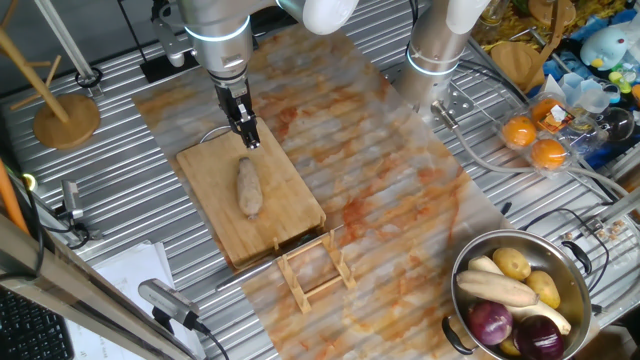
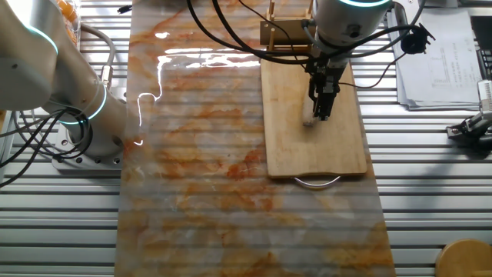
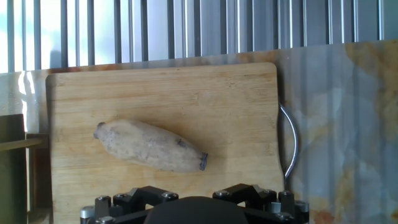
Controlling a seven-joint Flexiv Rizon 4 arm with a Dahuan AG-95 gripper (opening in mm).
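Observation:
A pale brown, sweet-potato-like root (image 3: 152, 146) lies aslant near the middle of a wooden cutting board (image 3: 230, 93), dark at both ends. My gripper (image 1: 250, 146) hangs above the board near its handle end, apart from the root. At the wrist view's bottom edge, the gripper's two black sides stand apart, with no object visible between them; its tips are partly hidden by the dark rounded housing. In exterior view 2 the gripper (image 2: 320, 117) and arm cover most of the root (image 2: 309, 121).
By the board's far end from the handle stands a small wooden rack (image 1: 318, 270), with a long thin blade-like piece (image 1: 250, 273) beside it. A steel pot (image 1: 465, 300) of potatoes, pale roots and purple onions sits at right. The marbled mat (image 1: 400, 200) between is largely clear.

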